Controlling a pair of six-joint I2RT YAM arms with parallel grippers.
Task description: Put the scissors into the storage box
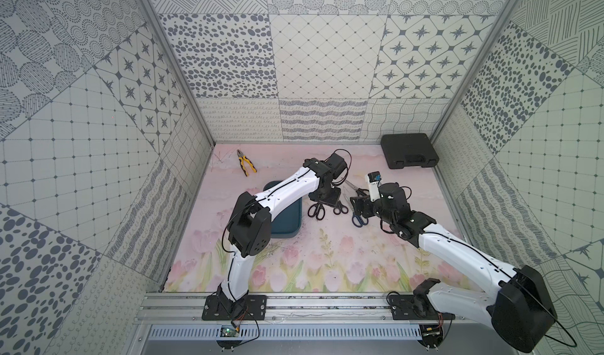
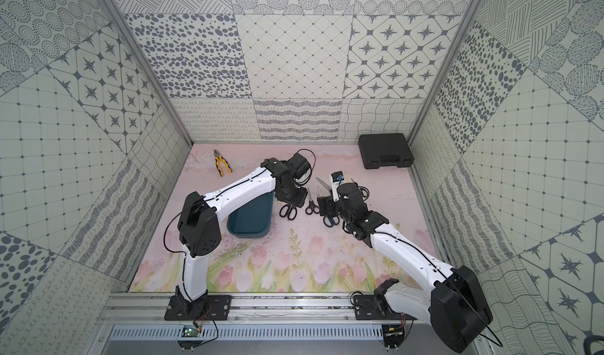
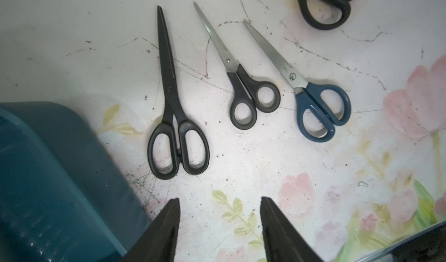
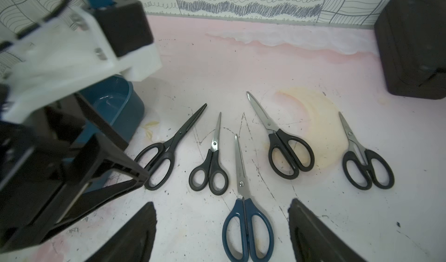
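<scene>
Several scissors lie on the table beside the dark teal storage box (image 2: 248, 229): long black scissors (image 3: 170, 97), smaller black-handled scissors (image 3: 240, 90), blue-handled scissors (image 3: 309, 99), and two more black-handled pairs (image 4: 285, 150) farther right. My open left gripper is above them, beside the box, with nothing between its fingers. My open right gripper hovers lower at the right, facing the blue-handled pair, also empty.
A black case (image 1: 409, 150) stands at the back right and yellow pliers (image 1: 246, 163) lie at the back left. The table's front strip is clear. The two grippers are close together at the middle.
</scene>
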